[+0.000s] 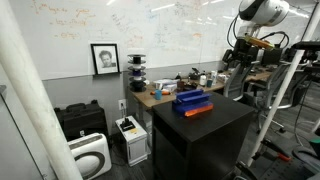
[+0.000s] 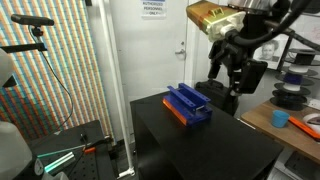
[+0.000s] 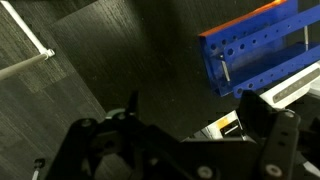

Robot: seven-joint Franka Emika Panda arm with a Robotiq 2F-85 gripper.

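My gripper (image 2: 232, 75) hangs open, high above the black table, with nothing between its fingers. In the wrist view the gripper shows as two dark, blurred fingers spread apart at the bottom. A blue frame with rows of holes and an orange part (image 2: 187, 104) lies on the table top. The wrist view shows this blue frame (image 3: 262, 45) at the upper right, with thin metal pins across it, apart from my fingers. In exterior view 1 the blue frame (image 1: 190, 102) sits at the table's far left part.
Most of the black table top (image 2: 195, 145) is bare. Behind it stands a wooden bench (image 1: 152, 98) with a blue cup (image 2: 279, 118) and several small items. A white pole (image 2: 122, 80) rises beside the table.
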